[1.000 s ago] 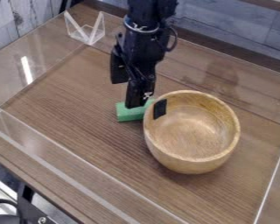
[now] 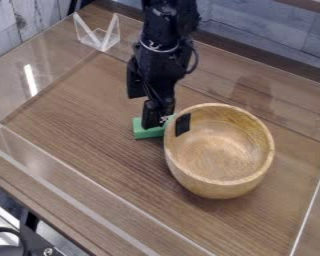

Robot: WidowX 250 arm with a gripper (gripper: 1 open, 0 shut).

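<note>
The black gripper (image 2: pixel 156 108) reaches down from the top centre of the camera view, its fingers open on either side above a green block (image 2: pixel 148 132). The block lies on the wooden table, partly hidden by the gripper and against the left side of a tan bowl (image 2: pixel 219 172). One dark finger stands close to the bowl's left rim; whether it touches the rim or the block is unclear.
Bare table (image 2: pixel 69 130) lies to the left and at the front. A clear plastic piece (image 2: pixel 97 33) is at the back left. A dark cable or object sits at the lower left corner.
The gripper has shifted slightly and its upper part looks a little more upright. The block and bowl look almost unmoved.
</note>
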